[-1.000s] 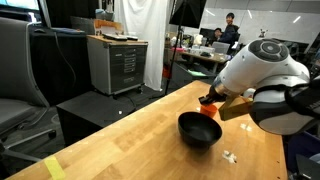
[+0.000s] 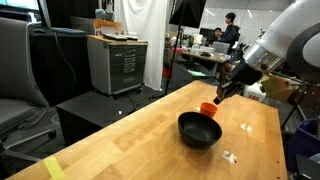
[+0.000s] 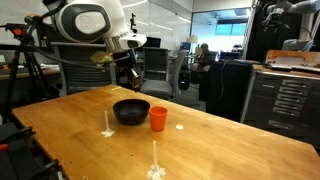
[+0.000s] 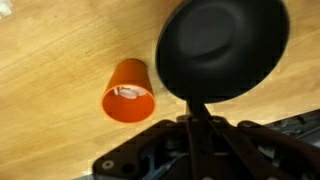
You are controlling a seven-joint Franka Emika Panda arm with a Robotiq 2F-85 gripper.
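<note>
A black bowl point(image 2: 199, 130) rests on the wooden table, and an orange cup point(image 3: 158, 119) stands upright close beside it. In the wrist view, some whitish thing shows inside the cup point(image 4: 128, 110), to the left of the bowl point(image 4: 222, 50). My gripper points down above the table, its tip overlapping the bowl's near rim in that view. The fingers are together, and nothing shows between them. From the side, the gripper point(image 3: 134, 85) hangs clear above the bowl and cup.
Two thin white items, one by the bowl point(image 3: 107, 124) and one nearer the front point(image 3: 155, 168), are on the table. A small white piece point(image 3: 180, 127) lies right of the cup. Much of the tabletop point(image 2: 115, 150) is bare. Cabinets and chairs stand beyond it.
In exterior view 1, the arm has risen and moved to the right, away from above the cup. The bowl and cup appear to have stayed in place.
</note>
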